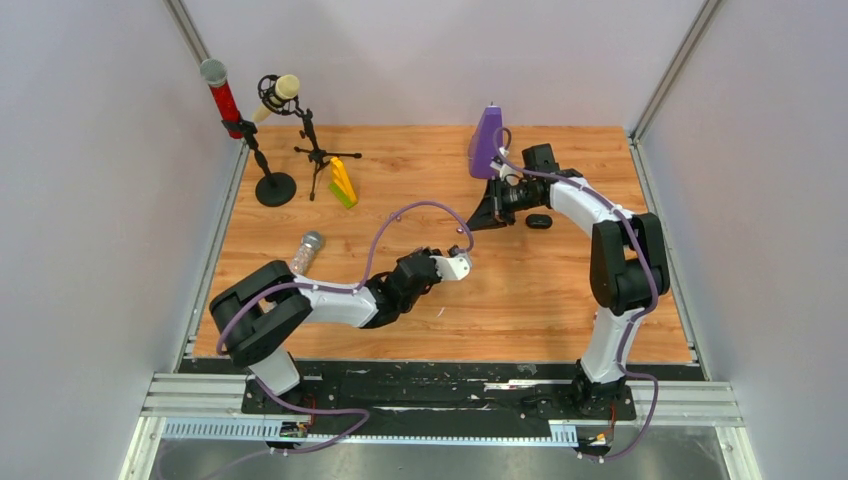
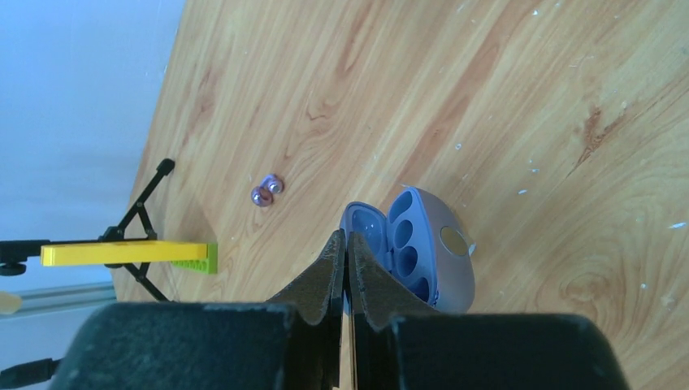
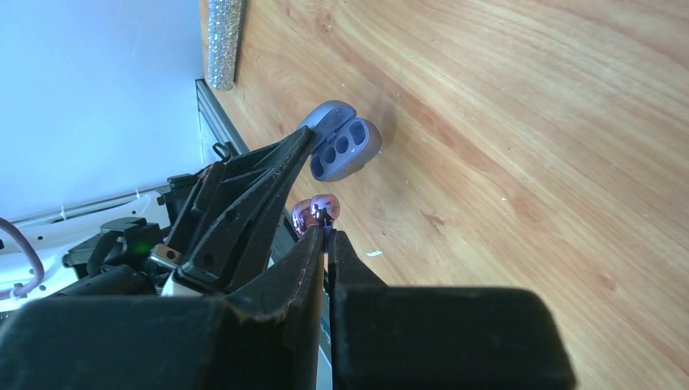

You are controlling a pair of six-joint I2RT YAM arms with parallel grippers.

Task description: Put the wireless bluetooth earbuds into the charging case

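Note:
The open lilac charging case point(image 2: 447, 268) shows empty slots in the left wrist view. My left gripper is shut on it at the lid side; the same case point(image 3: 345, 162) appears beyond that gripper in the right wrist view. My right gripper is shut on a shiny pinkish-purple earbud point(image 3: 325, 207), held apart from the case, with a similar rounded shape just beside it. One more shiny purple earbud, with two rounded ends, lies on the wood in the left wrist view.
Microphones on stands point(image 1: 273, 187) and a yellow object point(image 1: 341, 180) occupy the back left. A silver microphone point(image 1: 305, 253) lies at left. A purple object point(image 1: 483, 140) stands at the back, a dark oval point(image 1: 539, 221) at right. The front centre is clear.

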